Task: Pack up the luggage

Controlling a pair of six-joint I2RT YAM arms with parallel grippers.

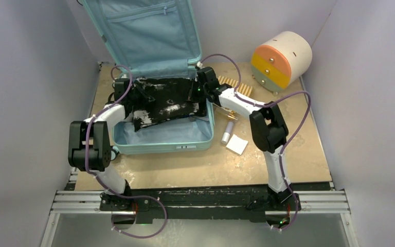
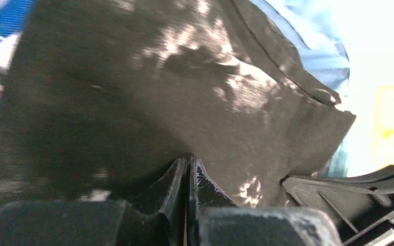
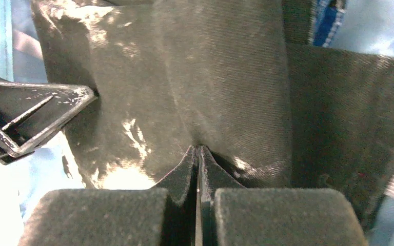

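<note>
The light-blue suitcase (image 1: 162,146) lies open, its lid raised at the back. Inside is a crumpled black garment with white blotches (image 1: 164,108), also filling the left wrist view (image 2: 133,92) and the right wrist view (image 3: 113,66). My left gripper is shut, its tips pressed against the garment on the left side of the case. My right gripper is shut too, its tips against the garment at the right side. I see nothing held between either pair of fingers.
Right of the case lie a slatted wooden rack (image 1: 239,87), a cylindrical tube (image 1: 228,133) and a white square (image 1: 236,145). A colourful drawer barrel (image 1: 280,62) stands at the back right. A round dark item is mostly hidden behind the left arm. The front of the table is fairly clear.
</note>
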